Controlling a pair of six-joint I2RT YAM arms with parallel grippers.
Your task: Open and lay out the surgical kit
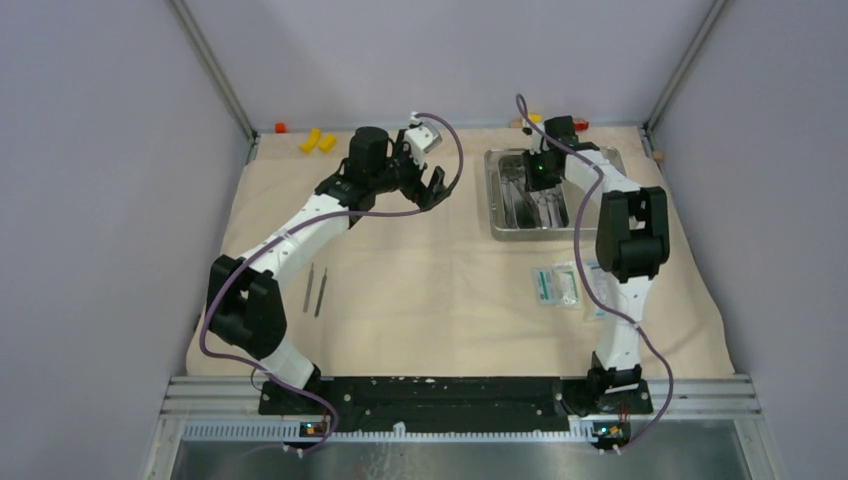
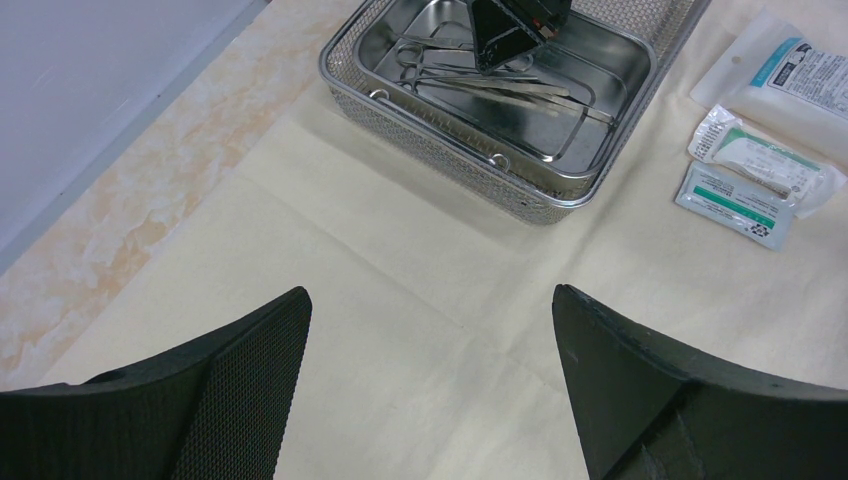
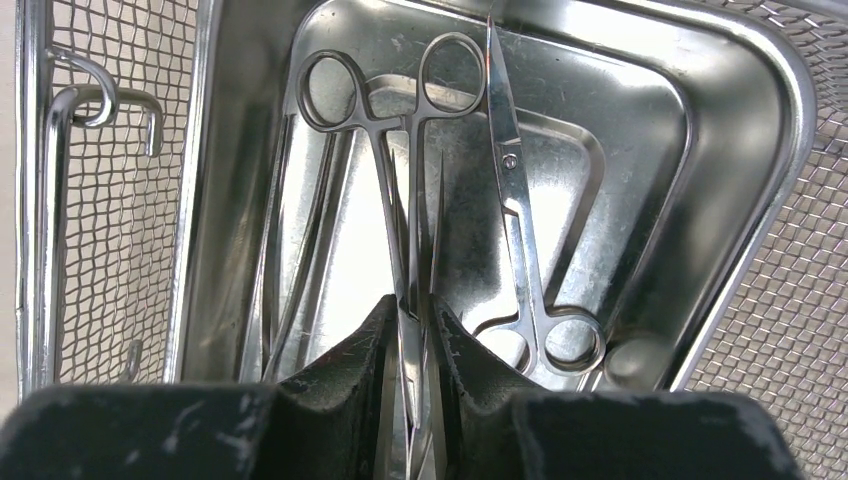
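In the steel tray [image 3: 640, 250], my right gripper is shut around the lower part of a ringed clamp [image 3: 415, 210]. The clamp's two finger loops point away from the gripper. Slender pointed tips [image 3: 440, 180] show beside its shanks. Scissors [image 3: 516, 190] lie to the clamp's right, thin instruments [image 3: 300, 270] to its left. My left gripper stands wide open over bare cloth, left of the tray, nothing between its fingers. Two slim instruments [image 1: 321, 292] lie side by side at the cloth's left.
A mesh basket [image 2: 440, 150] surrounds the tray. In front of it lie a green-striped packet [image 2: 735, 205], a clear packet [image 2: 770, 160] and a larger white pouch [image 2: 800, 80]. Yellow blocks [image 1: 327, 143] sit along the back edge. The middle of the cloth [image 1: 430, 290] is clear.
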